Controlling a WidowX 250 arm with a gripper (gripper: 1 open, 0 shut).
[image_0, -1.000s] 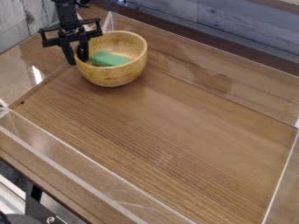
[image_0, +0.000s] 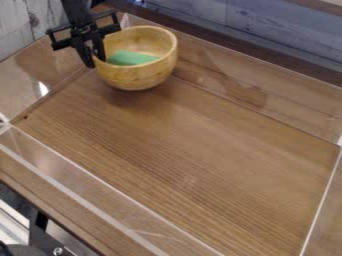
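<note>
My gripper (image_0: 83, 45), a dark mechanism, is at the upper left, at the left side of a yellow bowl (image_0: 134, 76). It appears shut on the bowl's rim, though its fingertips are partly hard to make out. A green object (image_0: 131, 58) lies inside the bowl.
The wooden table (image_0: 187, 170) is clear across the middle, right and front. A pale wall (image_0: 267, 30) runs along the back, and another pale edge is at the left.
The bowl, with the green object in it, and my gripper shifted right and up over the last second.
</note>
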